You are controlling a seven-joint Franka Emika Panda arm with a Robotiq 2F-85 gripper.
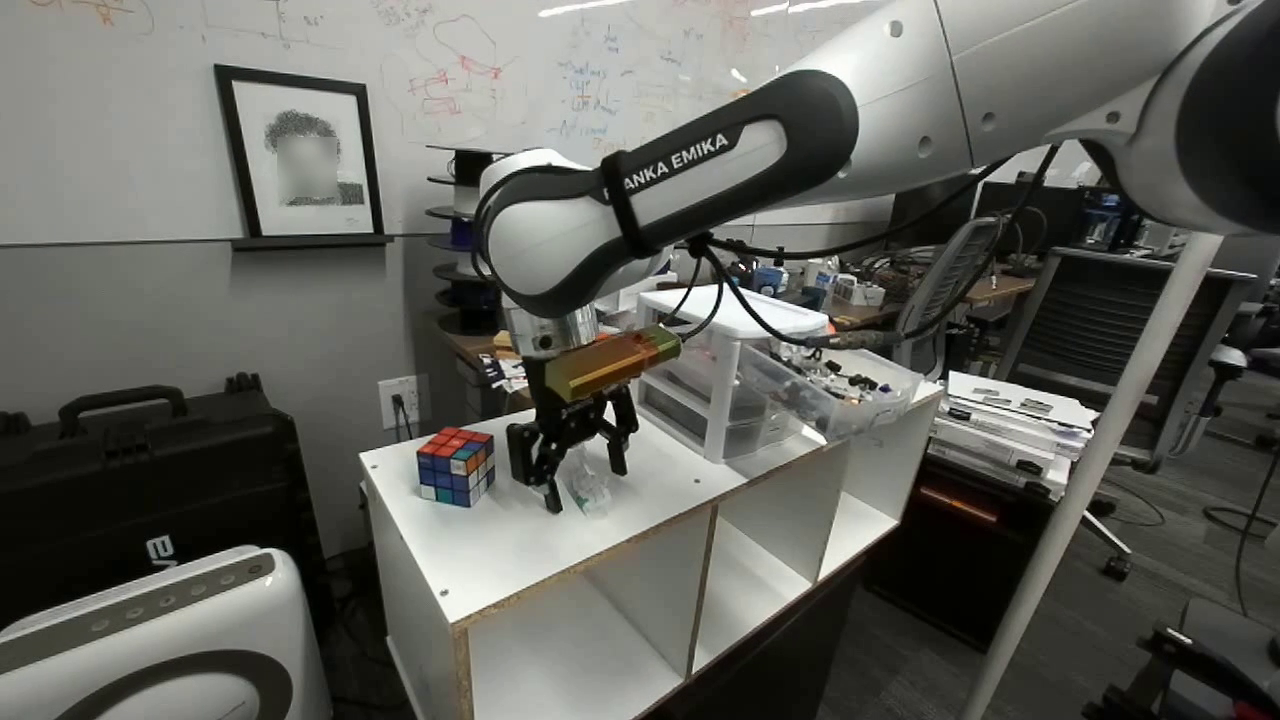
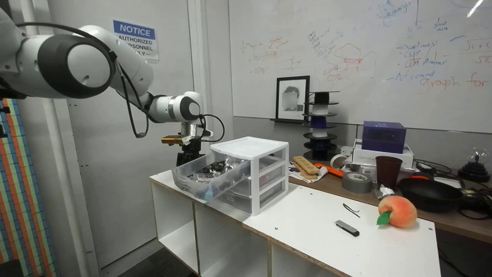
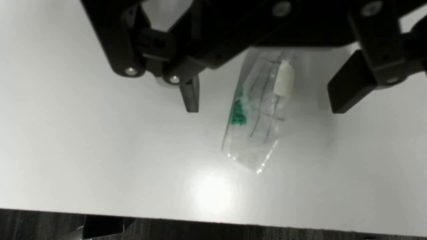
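Observation:
A small clear plastic bag (image 3: 256, 132) with a green mark and a whitish piece inside lies flat on the white shelf top. In exterior view 1 the same bag (image 1: 588, 490) shows just below my gripper (image 1: 589, 486). Seen from the wrist, the open gripper has one finger on each side of the bag, with bare white surface between each fingertip and the plastic. Nothing is held. The bag's upper end runs under the gripper body and is partly hidden. In exterior view 2 the drawer unit hides the fingertips.
A Rubik's cube (image 1: 456, 467) stands just left of the gripper. To the right is a white drawer unit (image 1: 723, 360) whose open clear drawer (image 2: 210, 177) holds small parts. A toy peach (image 2: 400, 211) and a grey-black stick (image 2: 347, 228) lie beyond it.

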